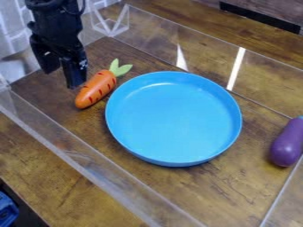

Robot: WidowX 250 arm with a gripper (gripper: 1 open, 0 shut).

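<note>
My black gripper (59,69) hangs at the upper left over the wooden tray floor, its fingers open. To its right lies an orange toy carrot (97,87) with green leaves, apart from the fingers. A large blue plate (173,119) sits in the middle, just right of the carrot. A purple eggplant (286,142) lies at the far right edge.
Clear plastic walls surround the wooden surface (106,177), running along the left and front. A blue object (7,211) shows at the bottom left corner. Bare wood is free behind and in front of the plate.
</note>
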